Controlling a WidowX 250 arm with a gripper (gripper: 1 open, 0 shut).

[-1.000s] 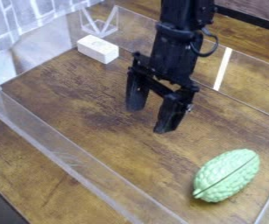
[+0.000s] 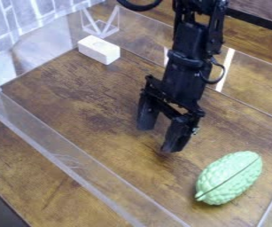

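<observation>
The black gripper hangs low over the wooden floor of the tray in the centre, its two fingers spread apart, with nothing seen between them. To its lower right lies a pale green bumpy bitter-melon-like object, apart from the gripper. At the upper left a white block sits well away from it.
Clear plastic walls edge the wooden surface. A pale strip shows behind the arm, and a white cloth or grid lies at the top left. The left and lower middle of the floor are clear.
The gripper has come slightly lower and toward the front over the last second, still open. The green object and white block have not moved.
</observation>
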